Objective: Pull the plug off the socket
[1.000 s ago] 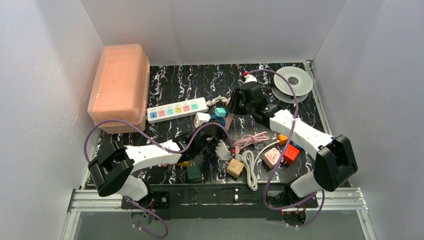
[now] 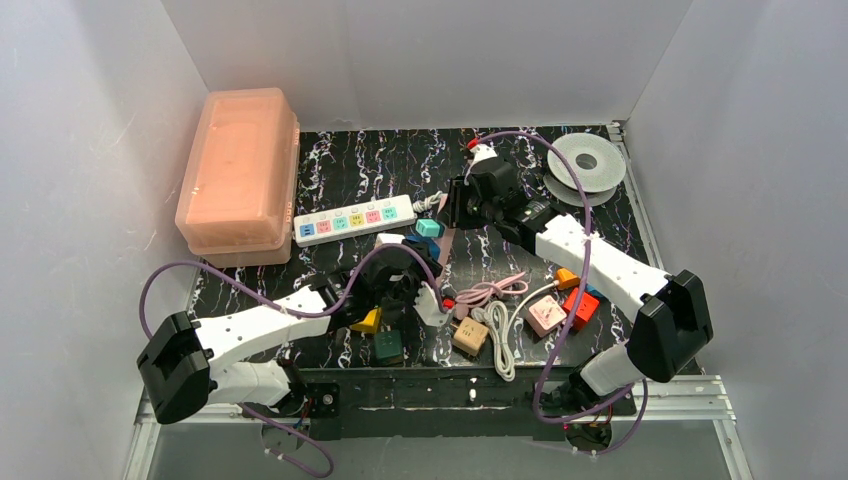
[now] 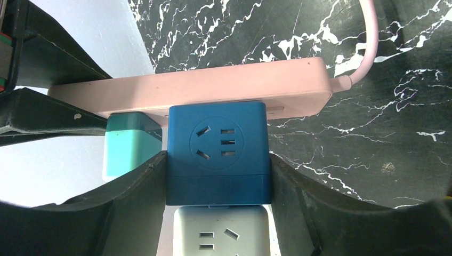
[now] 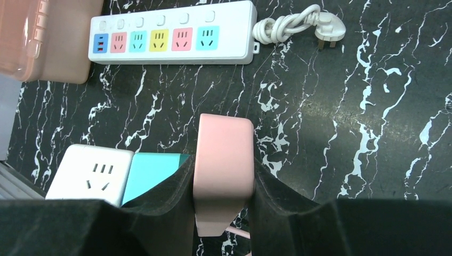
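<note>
A pink power strip hangs with my right gripper shut on its end, as the right wrist view shows. Plugs are attached along it: a teal cube (image 3: 129, 149), a blue adapter (image 3: 218, 149) and a white adapter (image 3: 221, 229), the latter stacked against the blue one. My left gripper has its fingers on either side of the blue adapter, apparently touching it; how firmly they close on it I cannot tell. The pink cord (image 3: 368, 58) leaves the strip's far end.
A white power strip (image 2: 353, 218) lies behind, beside a peach box (image 2: 237, 170). A white spool stands back right. Coiled cables (image 2: 500, 335) and several adapters, including a red one (image 2: 582, 309), crowd the front.
Both grippers and the pink strip with its adapters have moved left in the top view; the left arm's elbow has also swung left and toward the front.
</note>
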